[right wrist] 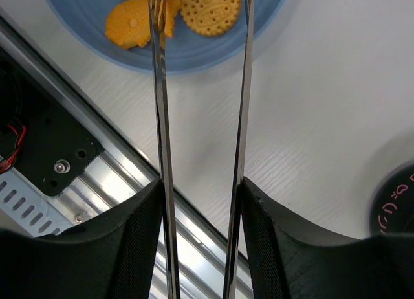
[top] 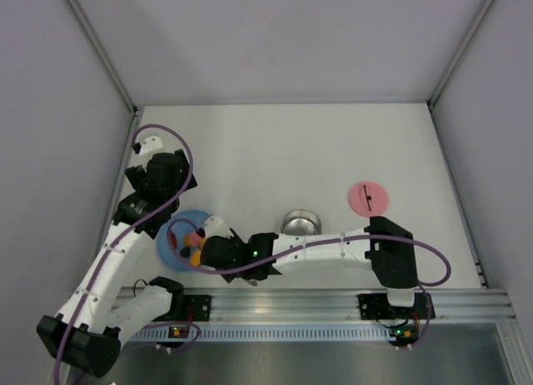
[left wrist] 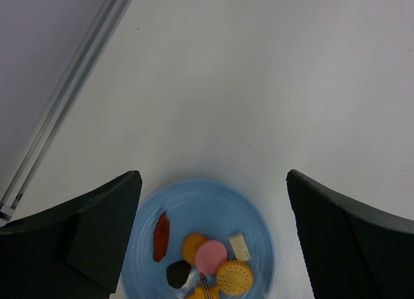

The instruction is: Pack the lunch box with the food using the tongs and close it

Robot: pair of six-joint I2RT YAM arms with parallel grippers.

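Several food pieces lie on a blue plate. In the left wrist view these include a brown-red strip, a dark lump, a pink disc, a white block and a yellow biscuit. My right gripper is part open, holding metal tongs. Their prongs stand apart and reach over an orange fish-shaped piece and the biscuit; their ends leave the right wrist view. My left gripper is open and empty, behind the plate.
A silver round container stands right of the plate, just behind the right arm. Farther right lies a pink disc with a dark slim piece across it. The back of the white table is clear.
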